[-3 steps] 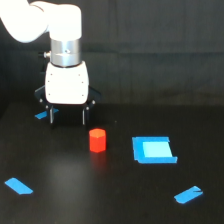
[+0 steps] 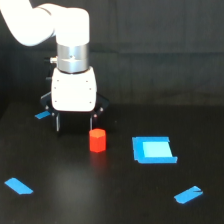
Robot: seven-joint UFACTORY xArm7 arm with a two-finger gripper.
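Note:
A small red block rests on the black table, right of the middle of my gripper. Above and to its left, my gripper points downward with its two dark fingers spread wide, nothing visible between them. The right finger appears near the block's top left; I cannot tell whether they touch. To the right of the block lies a blue square with a pale, whitish-blue middle.
Strips of blue tape mark the table: one at the left, one at the lower right, and another behind the gripper. Open black surface surrounds the block. A dark curtain hangs at the back.
My gripper has shifted a little to the right and lower, closer to the red block. Its fingers stay apart, while the block and blue square have not moved.

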